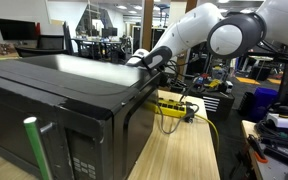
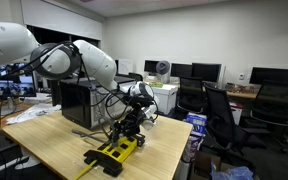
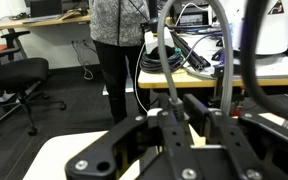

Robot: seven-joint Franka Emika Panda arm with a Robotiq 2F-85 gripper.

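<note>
My gripper is at the bottom of the wrist view, its fingers closed together. A grey cable (image 3: 165, 55) rises from between the fingertips, and the part gripped is mostly hidden. In exterior view 2, the dark gripper (image 2: 132, 128) is low over the table, close above a yellow and black power strip (image 2: 112, 157). The same yellow strip (image 1: 174, 106) lies beyond the microwave in exterior view 1. Whether what I hold touches the strip cannot be made out.
A black microwave (image 1: 69, 110) fills the left of exterior view 1 and stands beside the arm. Bare wooden table (image 2: 49, 150) shows in front. A yellow cord (image 1: 213, 126) runs off the strip. Office chairs (image 2: 229, 115) stand past the table edge.
</note>
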